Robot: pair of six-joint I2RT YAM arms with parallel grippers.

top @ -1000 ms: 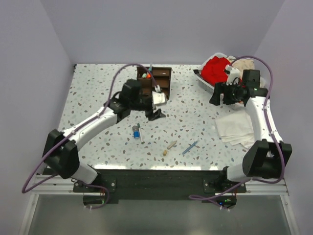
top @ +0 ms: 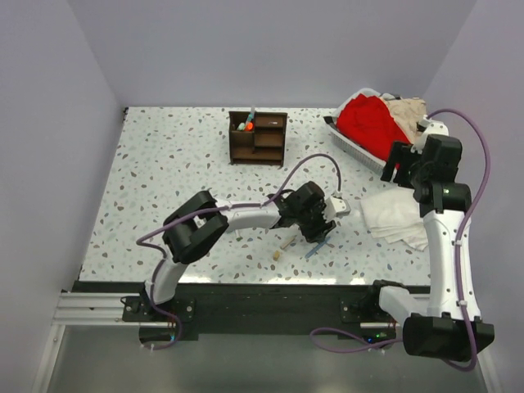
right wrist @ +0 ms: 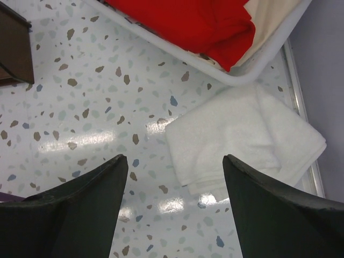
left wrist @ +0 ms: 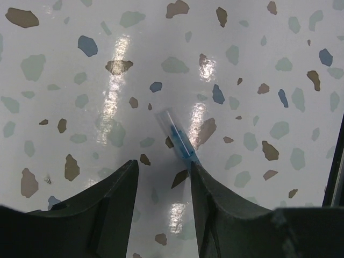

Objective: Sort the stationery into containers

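Observation:
A slim blue pen with a clear end (left wrist: 181, 138) lies on the speckled table in the left wrist view, partly hidden by one finger. My left gripper is above it, fingers apart, with nothing held between them. From the top, the blue pen (top: 317, 249) shows close to that gripper. A pale stick (top: 288, 241) and a small yellow piece (top: 277, 255) lie to its left. The brown compartment box (top: 258, 155) holds several small items, one orange. My right gripper hangs open and empty over the table at the right.
A white basket (right wrist: 236, 79) with red cloth (right wrist: 199, 27) stands at the back right. Folded white cloth (top: 393, 214) lies in front of it. My left arm stretches low across the middle of the table. The table's left side is clear.
My left gripper has come from near the box, forward and right to the blue pen. Its arm now covers another blue item and a white stick. The right gripper has shifted right, away from the basket.

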